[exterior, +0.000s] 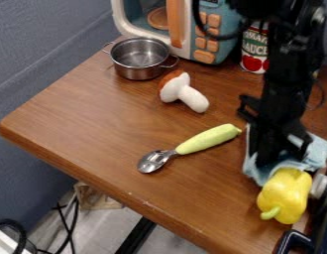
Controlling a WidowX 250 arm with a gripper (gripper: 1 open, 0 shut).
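Note:
My black gripper (272,139) is low at the right of the table, over a light blue cloth (306,155); whether its fingers are open or shut on the cloth is hidden. The cloth lies just behind and against a yellow pepper (282,195). A metal spoon (155,160) with a yellow-green handle lies to the left of them.
A steel pot (139,63), a toy mushroom (186,94), a toy microwave (179,20) and a red-labelled can (254,56) stand at the back. The left of the wooden table (87,129) is clear.

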